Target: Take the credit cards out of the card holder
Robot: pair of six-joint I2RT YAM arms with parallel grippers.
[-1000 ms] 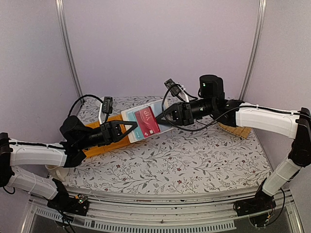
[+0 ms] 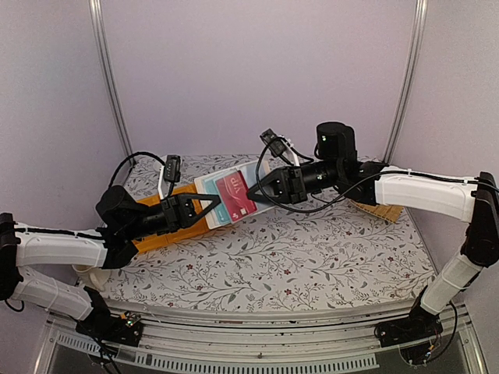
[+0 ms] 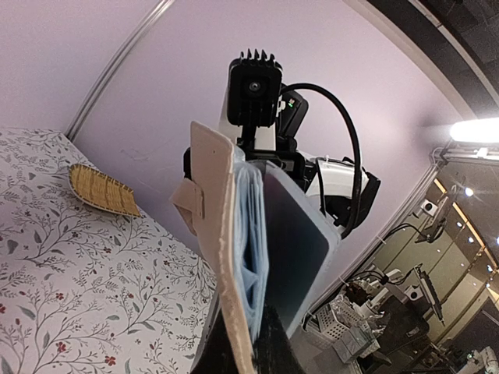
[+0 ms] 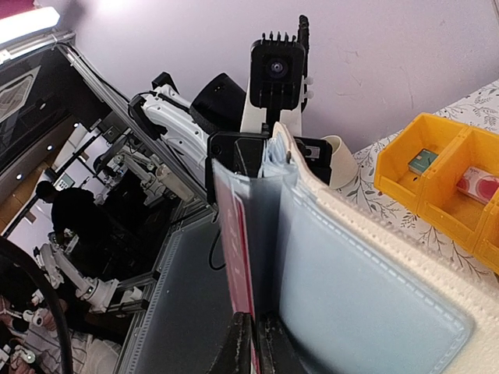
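Note:
Held open in mid-air, the card holder (image 2: 206, 187) has a pale cover and clear sleeves. My left gripper (image 2: 214, 202) is shut on its left edge; in the left wrist view the cover (image 3: 214, 202) runs down between the fingers. A red VIP card (image 2: 234, 196) shows in the middle, with light blue beside it. At this card's right edge is my right gripper (image 2: 253, 192), shut. In the right wrist view the red card (image 4: 235, 249) and clear sleeve (image 4: 265, 226) reach down to its fingertips; whether they are pinched there is hard to tell.
A yellow compartment box (image 4: 412, 148) lies behind the left gripper, with a small teal item (image 4: 422, 161) and a red-and-white one (image 4: 477, 184) inside. A woven basket sits at the right. The patterned table's front middle is clear.
My right gripper has shifted slightly left, closer over the red card's edge. The left gripper and the card holder look unmoved.

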